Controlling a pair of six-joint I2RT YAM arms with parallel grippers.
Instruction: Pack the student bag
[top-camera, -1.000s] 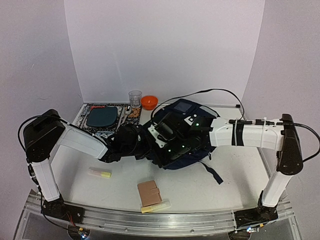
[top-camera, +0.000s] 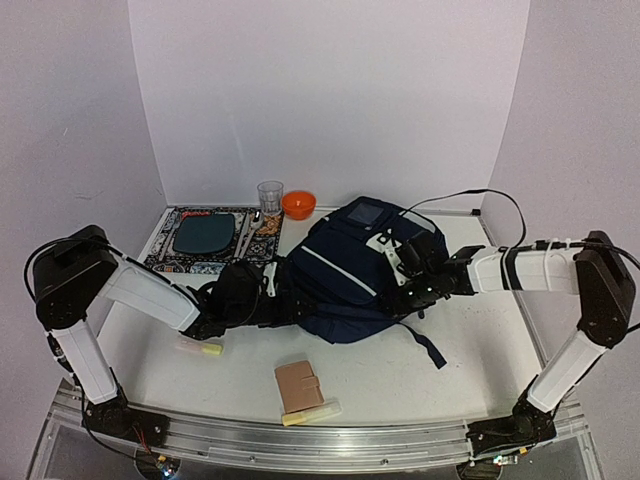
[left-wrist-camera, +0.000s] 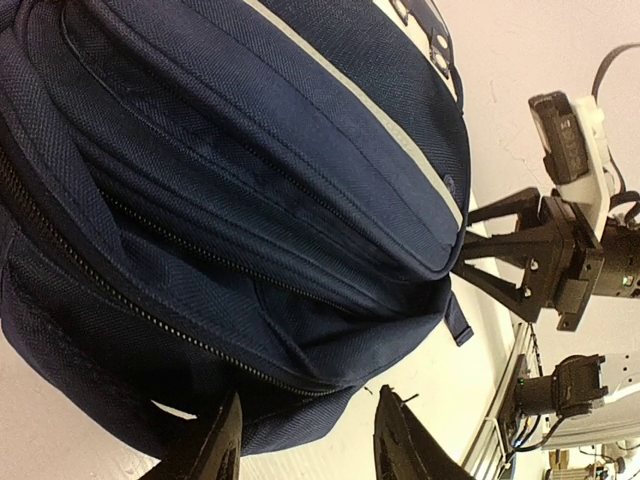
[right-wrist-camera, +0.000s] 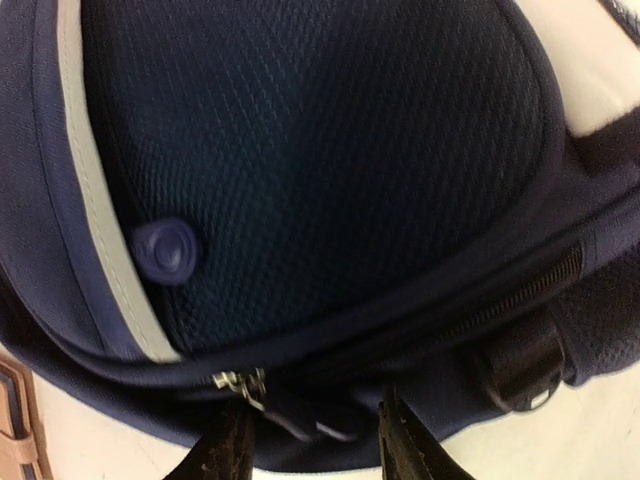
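The dark blue bag (top-camera: 335, 265) lies on the table with its zipped compartment gaping in the left wrist view, a zipper edge (left-wrist-camera: 175, 325) running along the opening. My left gripper (top-camera: 303, 308) is at the bag's left front; its fingers (left-wrist-camera: 222, 440) stand apart near the lower zipper edge. At the bag's right front is my right gripper (top-camera: 397, 305), its fingers (right-wrist-camera: 238, 440) also apart. A metal zipper pull (right-wrist-camera: 242, 385) with a dark tab lies just above and between them, not clamped. A brown notebook (top-camera: 297, 384) and a yellow-capped highlighter (top-camera: 312, 413) lie in front; another highlighter (top-camera: 200, 346) is at left.
A patterned mat (top-camera: 192, 268) at back left bears a dark plate (top-camera: 204, 233) and cutlery (top-camera: 245, 235). Behind the bag stand a clear glass (top-camera: 270, 197) and an orange bowl (top-camera: 298, 205). The right front table is clear.
My right gripper has moved right along the bag's front, away from the left gripper, to the bag's right side. The left gripper has shifted slightly left and forward.
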